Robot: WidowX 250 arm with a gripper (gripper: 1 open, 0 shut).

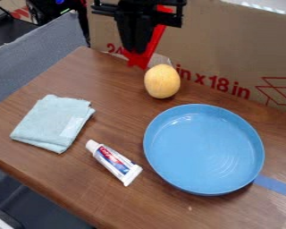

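My black gripper (138, 46) is at the top centre, above the back of the table, with a red object (154, 51) at its fingers; whether the fingers are shut on it is hard to tell. Below and right of it a yellow round object (163, 81) sits on the table. A blue plate (203, 149) lies empty at the right.
A folded light-blue cloth (53, 122) lies at the left, a toothpaste tube (113, 163) between it and the plate. A cardboard box (239, 60) stands along the back. The wooden table (79, 85) is clear at the back left.
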